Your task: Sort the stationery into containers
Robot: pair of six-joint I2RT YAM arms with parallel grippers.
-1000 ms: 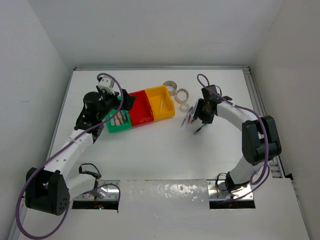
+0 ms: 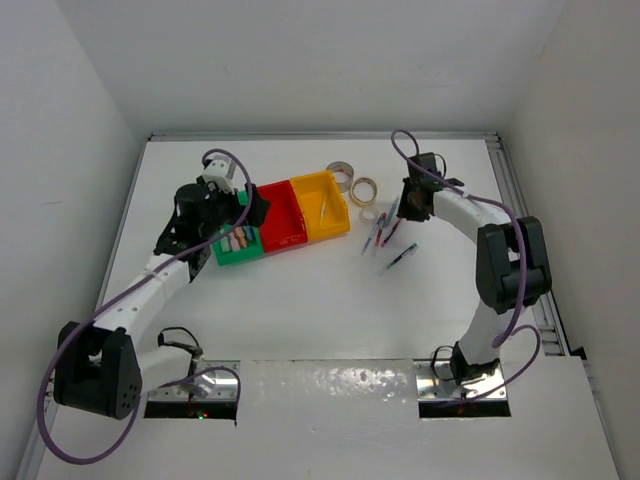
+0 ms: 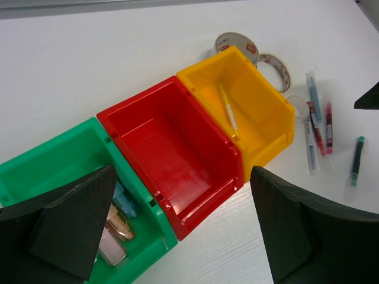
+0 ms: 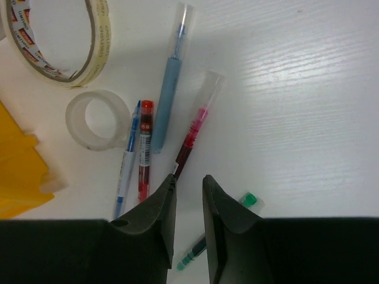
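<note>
In the left wrist view, a green container [image 3: 77, 139] holds several small items, a red container [image 3: 160, 136] is empty, and a yellow container [image 3: 263, 112] holds one yellow pen [image 3: 228, 109]. My left gripper is open above the green and red ones, nothing between its fingers. My right gripper is narrowly open over the loose pens, its gap empty. A pink-and-dark-red pen [image 4: 190, 137] has its lower end at the left fingertip; contact cannot be told. Left of it lie a red pen [image 4: 145, 148], a blue-and-white pen [image 4: 125, 165] and a light blue pen [image 4: 167, 94]. A green-and-black pen [image 4: 194, 248] is partly hidden behind the right finger.
Past the yellow container lie a grey tape roll [image 2: 341, 174], a masking tape roll [image 2: 364, 191] and a small clear tape roll [image 4: 98, 120]. The table's front middle [image 2: 300, 310] is clear.
My right gripper has moved slightly back and to the right over the pens, uncovering the green-and-black pen in the top view. The left arm has barely shifted; containers and tapes stay put.
</note>
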